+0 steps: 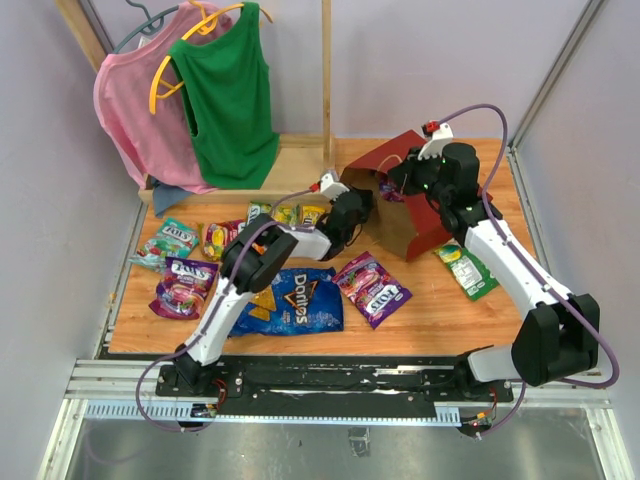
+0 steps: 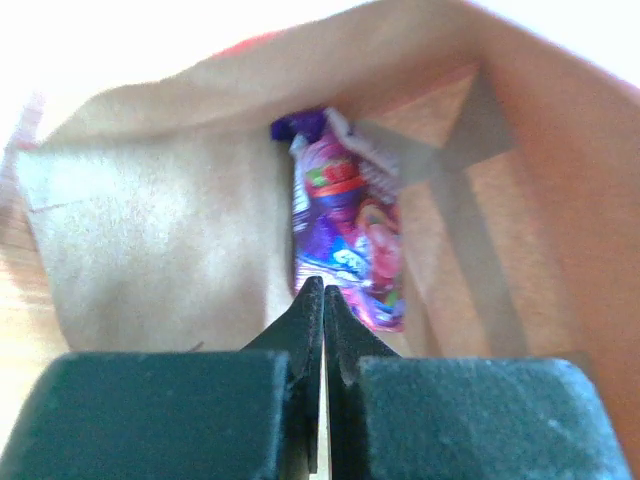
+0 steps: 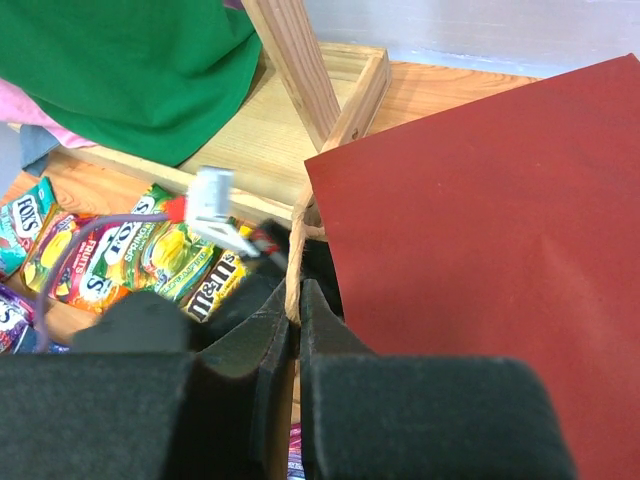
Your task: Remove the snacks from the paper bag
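The red paper bag (image 1: 432, 228) lies tilted, its brown inside facing my left arm. Deep in it is a purple-and-pink snack pack (image 2: 350, 230), which also shows as a small purple patch in the top view. My left gripper is shut at the bag's mouth, nothing between its fingers; the pack lies beyond its tips. The bag's twisted paper handle (image 3: 296, 250) runs between the fingers of my right gripper, which is shut on it. Beside the bag's red outer side (image 3: 480, 250) this gripper stays high.
Several snack packs lie out on the table: a purple one (image 1: 372, 288), a blue Doritos bag (image 1: 300, 305), a green one (image 1: 467, 270), and others at left. A wooden rack (image 1: 300, 165) with hanging shirts stands behind. Bare table shows at front right.
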